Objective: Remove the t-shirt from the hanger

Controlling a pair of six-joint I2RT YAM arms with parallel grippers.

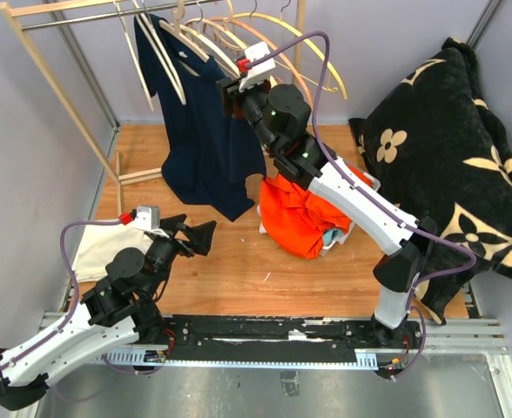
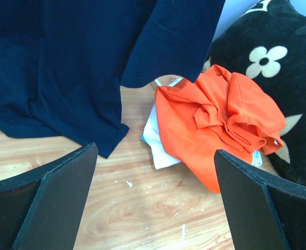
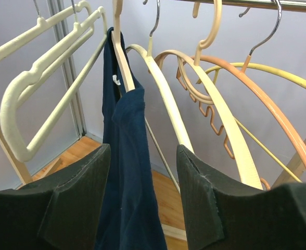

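Note:
A dark navy t-shirt (image 1: 199, 139) hangs from a light wooden hanger (image 3: 123, 62) on the rack. In the right wrist view the shirt's near shoulder (image 3: 129, 112) drapes over the hanger's end, between the open fingers of my right gripper as seen along the camera's line, farther off and not gripped. From above, the right gripper (image 1: 230, 96) is over the shirt's right side. My left gripper (image 1: 202, 228) stands open and empty, low over the floor. In the left wrist view the shirt's lower part (image 2: 80, 73) hangs ahead of it, apart from the fingers.
Cream hangers (image 3: 43, 67) crowd the left of the shirt; wooden, orange and yellow hangers (image 3: 275, 94) line its right. Orange cloth (image 1: 304, 213) lies in a white basket on the floor. A large black flowered cushion (image 1: 448, 148) fills the right side. The front middle of the floor is almost bare.

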